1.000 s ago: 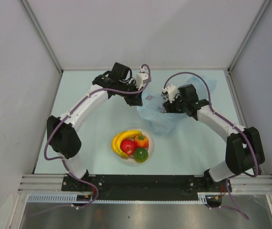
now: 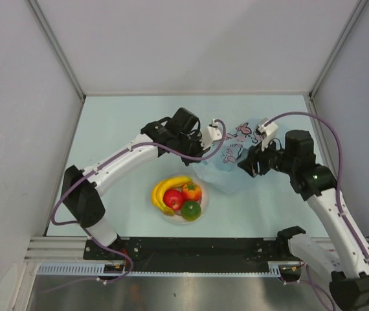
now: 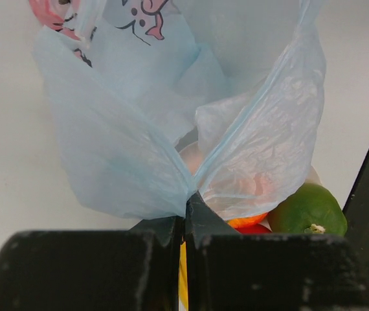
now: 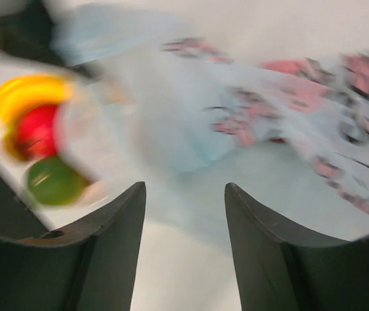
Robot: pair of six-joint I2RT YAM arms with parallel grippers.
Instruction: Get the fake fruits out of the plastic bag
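Note:
A thin pale-blue plastic bag (image 2: 226,176) with pink animal prints lies crumpled across the middle and right of the table. My left gripper is shut on the bag's edge, and the film fans out from its fingertips. In the top view, the left gripper (image 2: 190,159) is just behind the plate. My right gripper stands open over the bag's right part, nothing held between its fingers. On the plate lie yellow bananas (image 2: 164,192), a red apple (image 2: 173,199), an orange fruit (image 2: 191,191) and a green fruit (image 2: 190,210). No fruit shows inside the bag.
The light plate (image 2: 178,219) stands near the front middle, close to the dark front edge (image 2: 201,249). Bare table (image 2: 113,120) lies at the back left and front right. Walls bound the sides and back.
The left gripper has shifted right and forward with the bag's edge. The right gripper went right and forward. The fruits stayed put.

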